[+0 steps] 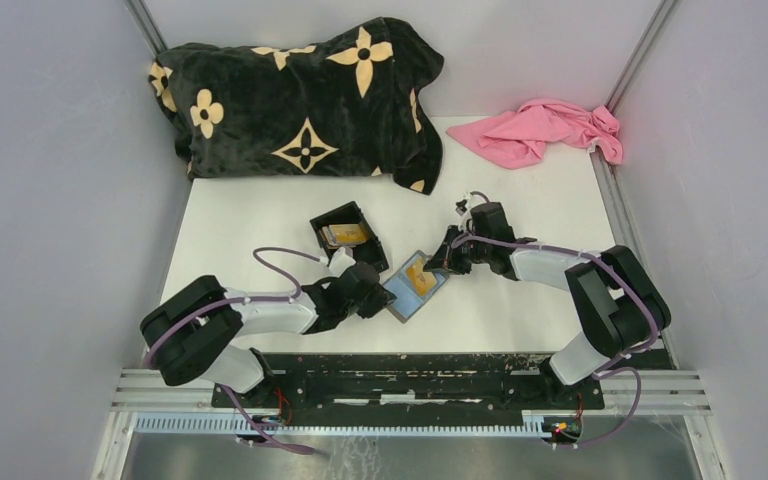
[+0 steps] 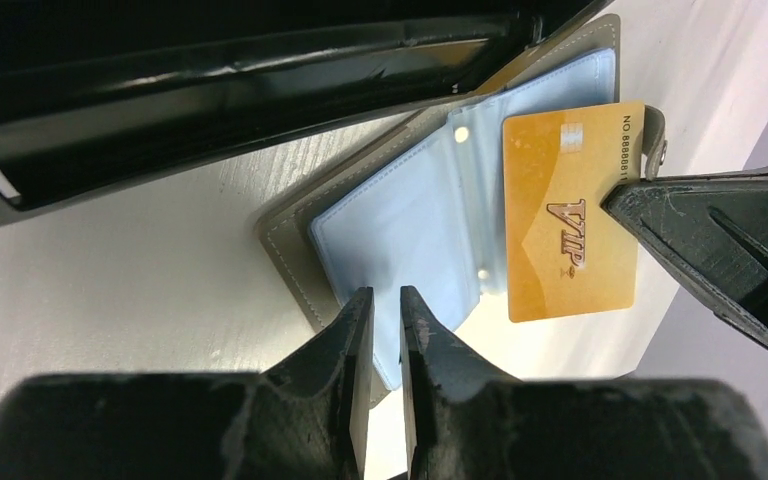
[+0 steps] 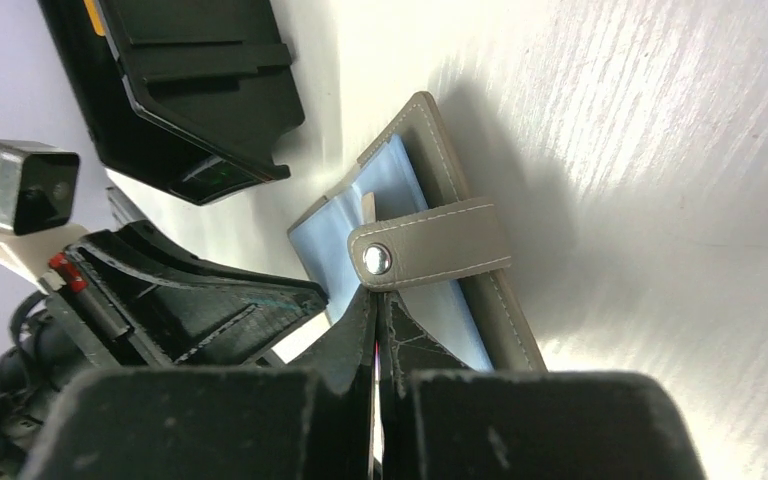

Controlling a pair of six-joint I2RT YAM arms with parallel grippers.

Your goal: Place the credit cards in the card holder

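Note:
The card holder (image 2: 390,240) lies open on the table, blue pockets inside a grey cover. A gold VIP card (image 2: 560,250) is tilted up over its far half, held in the tip of my right gripper (image 1: 430,266). In the right wrist view that gripper is shut at the holder's snap strap (image 3: 440,240); whether anything thin is between its fingers is hidden. My left gripper is low over the holder's near half, its fingertips slightly apart with nothing visible between them. A black box (image 1: 365,255) with gold cards (image 1: 348,232) sits just behind the holder.
A dark patterned blanket (image 1: 260,100) lies along the back, a pink cloth (image 1: 525,135) at the back right. The white table (image 1: 230,220) is clear to the sides and in front. Both arms are close together at the centre.

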